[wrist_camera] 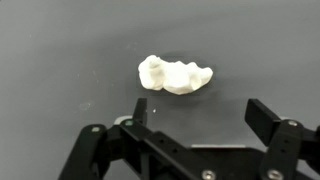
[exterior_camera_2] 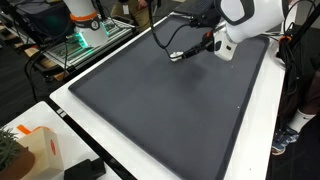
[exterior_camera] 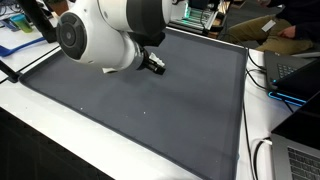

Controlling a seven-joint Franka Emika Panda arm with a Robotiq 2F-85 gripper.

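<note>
A small white lumpy object (wrist_camera: 175,75) lies on the dark grey mat, just beyond my fingertips in the wrist view. In exterior view 2 a small white shape (exterior_camera_2: 177,56) shows on the mat beside the gripper (exterior_camera_2: 208,40). My gripper stands open, its two black fingers wide apart with only bare mat between their tips. Exterior view 1 shows the gripper (exterior_camera: 152,63) low over the back part of the mat, partly hidden by the white arm (exterior_camera: 95,38). Pale patches also show behind the gripper body in the wrist view; what they are I cannot tell.
The front of the grey mat (exterior_camera_2: 150,115) is clear. Laptops (exterior_camera: 295,140) stand along the right side in exterior view 1. A potted plant (exterior_camera_2: 14,155) sits at the near left corner in exterior view 2, and cables run behind the mat.
</note>
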